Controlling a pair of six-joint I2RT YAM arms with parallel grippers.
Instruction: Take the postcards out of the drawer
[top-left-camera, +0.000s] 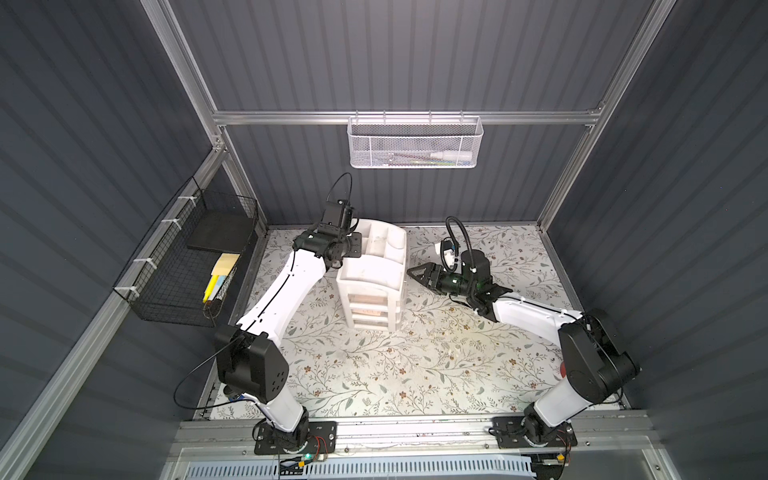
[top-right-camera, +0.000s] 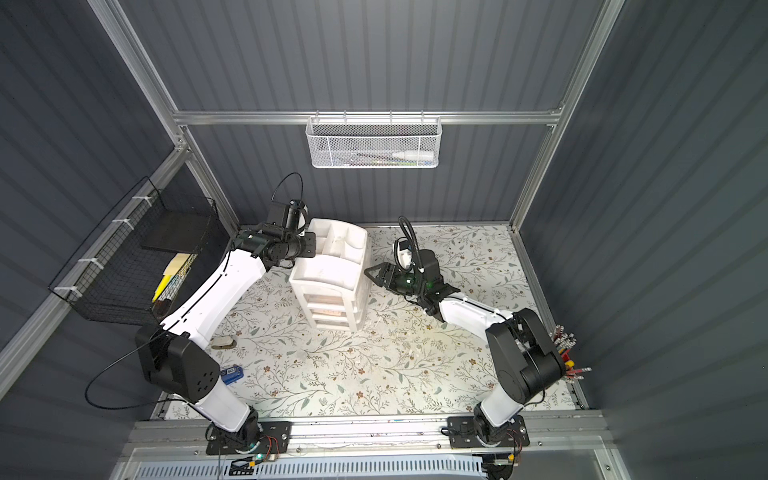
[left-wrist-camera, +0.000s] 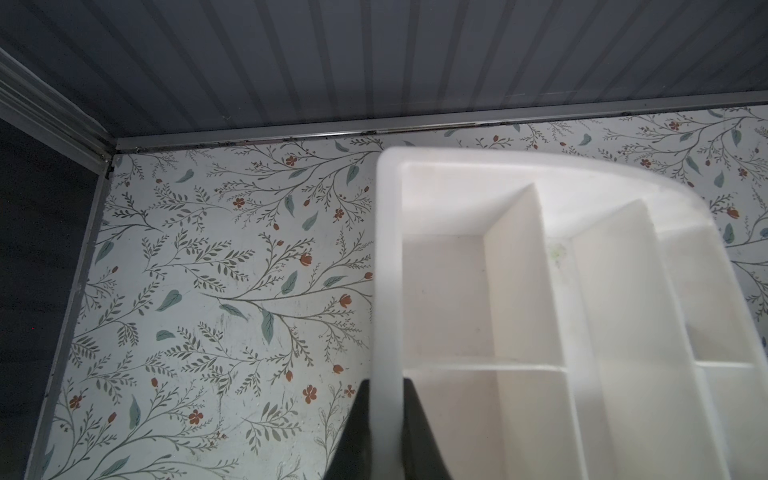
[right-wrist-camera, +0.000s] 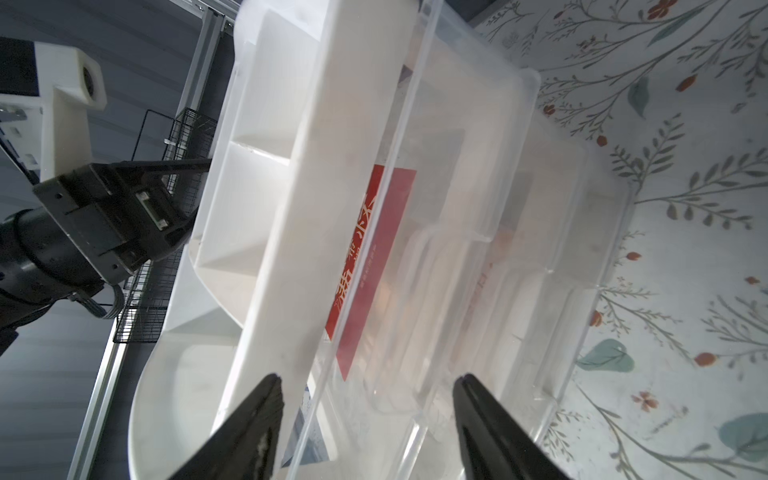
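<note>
A white plastic organizer (top-left-camera: 370, 272) stands mid-table. My left gripper is shut on its left upper rim, over the open top compartments. In the right wrist view its clear drawers (right-wrist-camera: 480, 200) face me; a red card (right-wrist-camera: 376, 240) and other cards show through the top one, probably postcards. My right gripper stands open, its fingers close to the top drawer's front at the organizer's right side. Whether it touches the drawer I cannot tell.
A black wire basket (top-left-camera: 176, 280) with a few items hangs on the left wall, a white mesh basket (top-left-camera: 414, 144) on the back rail. The table (top-left-camera: 448, 368) is clear in front of the organizer.
</note>
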